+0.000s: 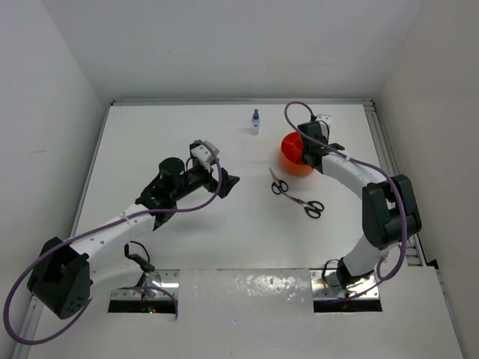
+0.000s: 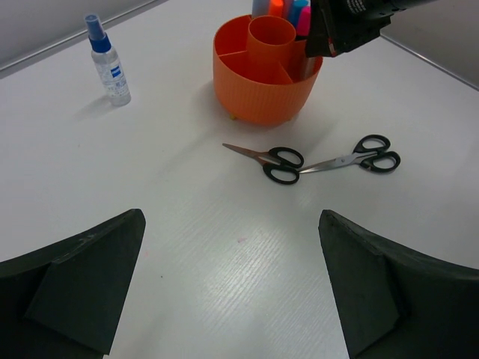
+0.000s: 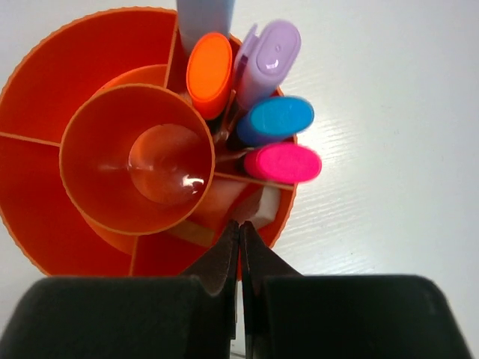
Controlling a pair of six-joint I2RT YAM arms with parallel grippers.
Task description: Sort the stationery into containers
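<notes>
An orange divided organizer stands at the back right; in the right wrist view several pens and markers, including a purple one (image 3: pixel 269 56), a blue one (image 3: pixel 277 120) and a pink one (image 3: pixel 283 163), stand in it. My right gripper is over it, shut, nothing visible between its fingers. Two scissors lie flat before the organizer. A spray bottle (image 2: pixel 111 71) stands left of it. My left gripper hangs open and empty over the middle-left table, facing these things.
The white table (image 1: pixel 135 134) is clear on the left and in the front middle. Metal rails edge it at back and sides, with walls beyond.
</notes>
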